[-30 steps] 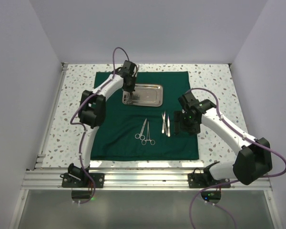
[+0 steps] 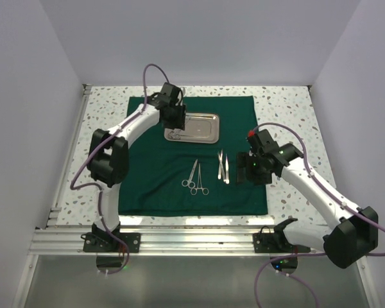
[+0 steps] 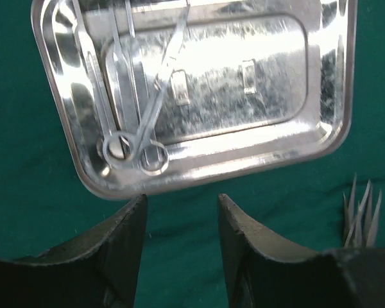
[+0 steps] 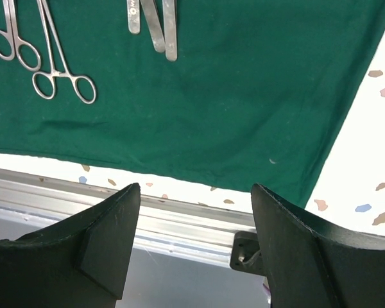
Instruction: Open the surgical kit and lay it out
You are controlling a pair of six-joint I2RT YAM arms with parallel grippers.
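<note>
A steel tray (image 2: 199, 131) lies on the upper part of the green cloth (image 2: 147, 179), holding scissors (image 3: 154, 102) and slender instruments at its left side. My left gripper hangs over the tray's near edge, open and empty. On the cloth's lower middle lie scissors (image 4: 13, 42), a clamp (image 4: 51, 58) and several blade-like instruments (image 4: 170, 32) side by side. My right gripper is above the cloth's right part, to the right of those instruments, open with nothing between its fingers.
The speckled table (image 2: 90, 186) shows around the cloth, with metal rails (image 2: 179, 234) along the front edge. The cloth's lower left and lower right are bare.
The left arm has drawn back from over the tray's left end, toward the lower left. The right arm has shifted toward the front right. The laid-out instruments look unmoved.
</note>
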